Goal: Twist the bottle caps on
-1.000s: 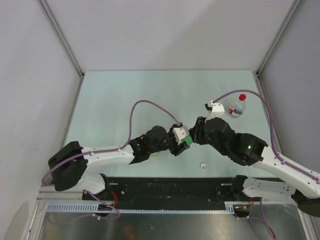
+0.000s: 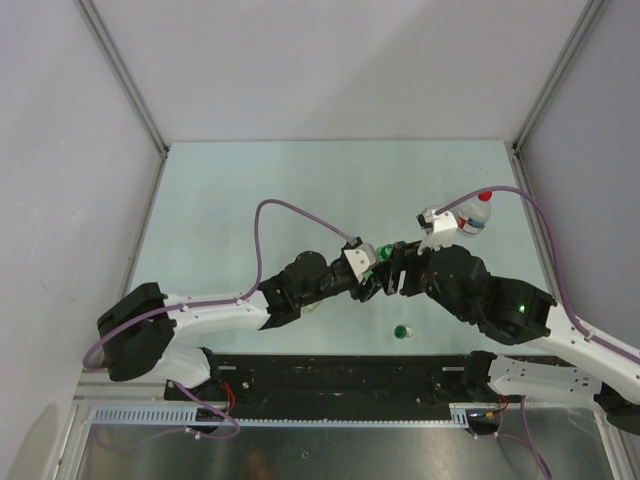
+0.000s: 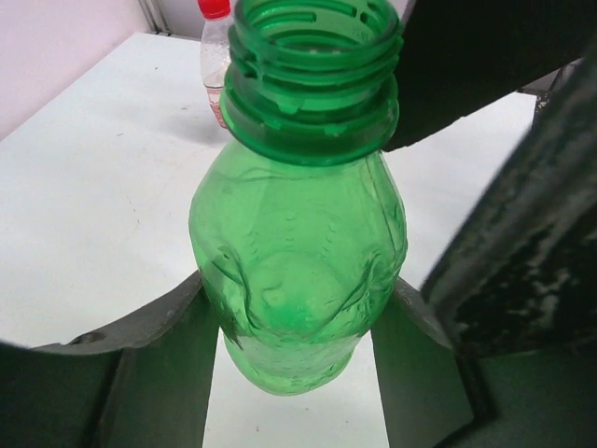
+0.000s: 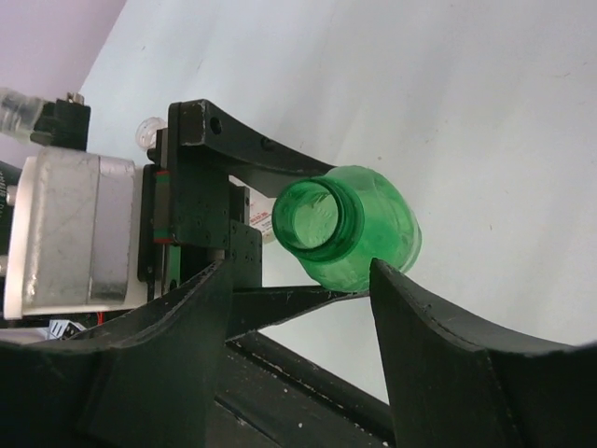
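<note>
A green bottle point(image 3: 294, 243) with a bare threaded neck is held in my left gripper point(image 2: 370, 272), shut on it. In the right wrist view the same bottle point(image 4: 364, 233) tilts with its open mouth toward the camera. My right gripper point(image 2: 400, 268) is just right of the bottle, its dark fingers part open, with no cap visible between them. A small green cap point(image 2: 403, 331) is falling past a white cap on the table below the grippers in the top view.
A clear bottle with a red cap point(image 2: 475, 213) stands at the back right of the white table. The back left of the table is clear.
My right gripper has shifted slightly right and down in the top view, exposing more of the green bottle. The spot on the table below now shows green where it looked white.
</note>
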